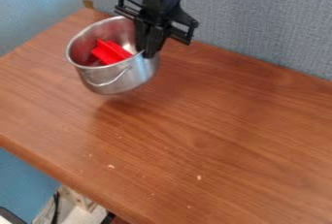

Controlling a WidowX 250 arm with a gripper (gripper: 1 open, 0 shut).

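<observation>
A steel pot [123, 77] with a wire handle is at the upper left over the wooden table, holding red objects [112, 51]. My black gripper [148, 42] is at the pot's right rim, its fingers reaching down over it; the fingertips are partly hidden, and I cannot tell clearly whether they are closed on the rim. The pot looks slightly tilted.
The wooden table [220, 141] is clear in the middle and right. A grey padded wall [273, 19] runs behind it and a blue panel [33, 15] stands at the left. Cables and small parts lie below the lower-left edge.
</observation>
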